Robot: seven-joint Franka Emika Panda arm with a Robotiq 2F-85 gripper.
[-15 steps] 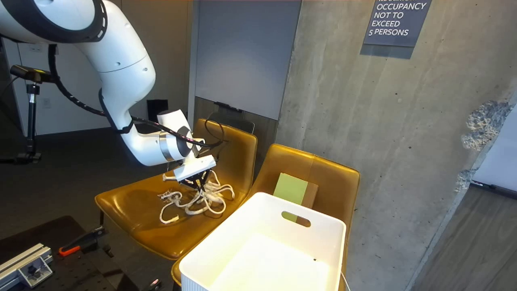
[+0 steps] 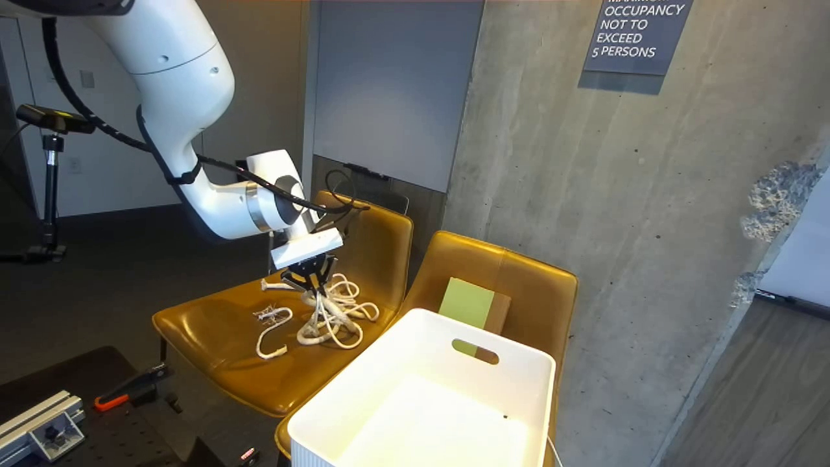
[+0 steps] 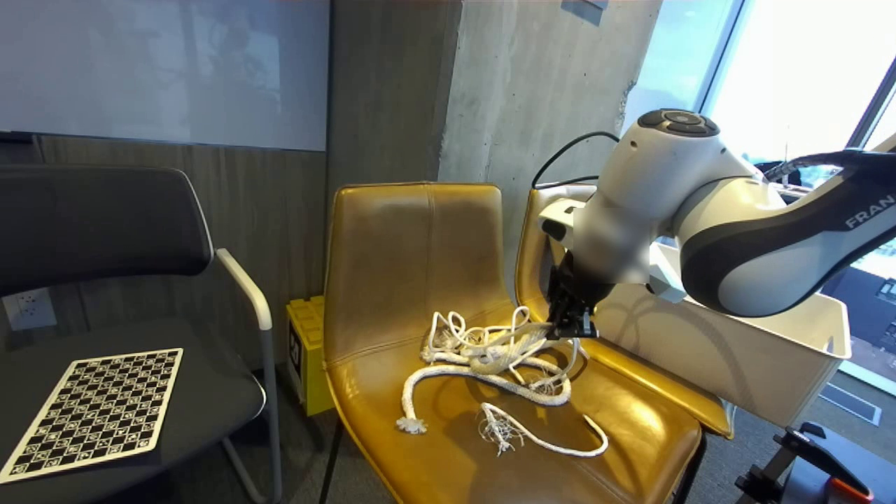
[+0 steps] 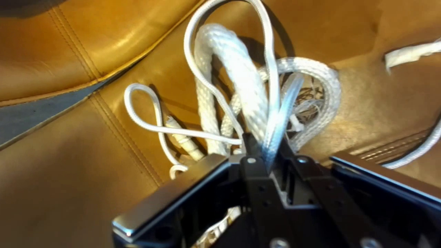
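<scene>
A tangle of white rope [image 2: 340, 318], with thick and thin strands, is heaped on the seat of the tan chair [image 2: 206, 327]. My gripper [image 2: 319, 288] points down over the heap. In the wrist view, several strands of the rope [image 4: 252, 95] run in between the black fingers, which are close together on them. Exterior view 2 has the rope [image 3: 514, 343] stretched up to the gripper [image 3: 572, 326], while lower loops rest on the seat. A separate short rope piece [image 2: 270, 338] with a frayed end lies nearer the seat's front.
A large white bin [image 2: 366, 366] stands on the neighbouring tan chair, its inside bare apart from a small dark speck. Behind it, a green and brown board [image 2: 471, 303] leans on the backrest. A dark chair [image 3: 101, 220] with a checkered board [image 3: 96, 411] stands opposite.
The gripper has risen and shifted slightly left, and strands of the heap now reach up to it. The short frayed piece now lies apart from the heap.
</scene>
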